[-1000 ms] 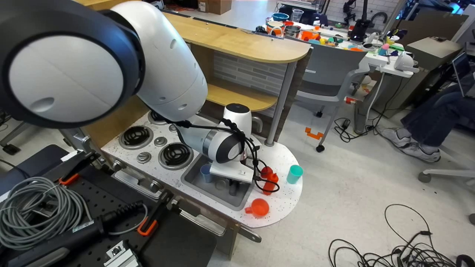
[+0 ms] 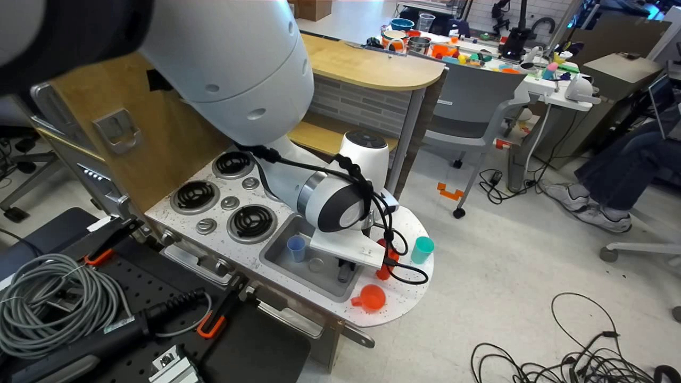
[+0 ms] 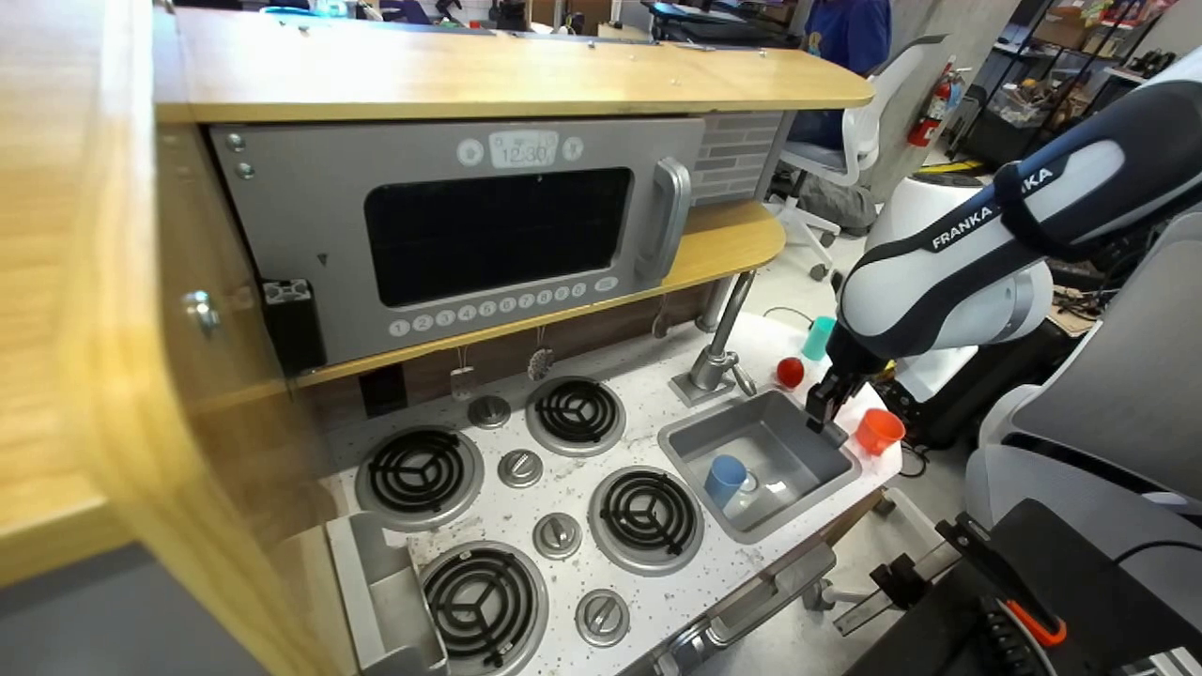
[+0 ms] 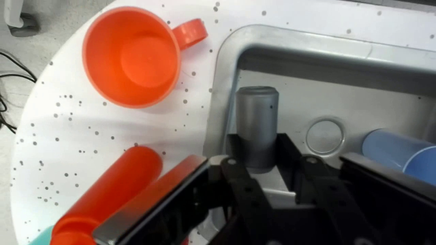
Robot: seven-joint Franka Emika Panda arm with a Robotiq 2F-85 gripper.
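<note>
My gripper is shut on a dark grey cylinder (image 4: 257,118), whose rounded end sticks out past the fingers in the wrist view. The cylinder shows over the right part of the grey sink (image 3: 699,434), close to its wall; exterior view 1 has it just below the white hand. How far it is above the sink floor I cannot tell. A blue cup (image 4: 392,151) stands upright in the sink, near the round drain (image 4: 325,136). Outside the sink on the counter are an orange cup (image 4: 135,57) with a handle and a red bottle (image 4: 118,179).
A teal cup (image 2: 422,249) stands near the counter's rounded edge. A red round item (image 3: 790,372) sits by the faucet (image 3: 712,366). Burners (image 3: 648,513) fill the stove top. Speckled counter (image 4: 122,130) is bare between the orange cup and red bottle.
My arm has moved to the right in exterior view 1, carrying the grey cylinder toward the sink's right wall. The hand now covers more of the red bottle. The cups have stayed put.
</note>
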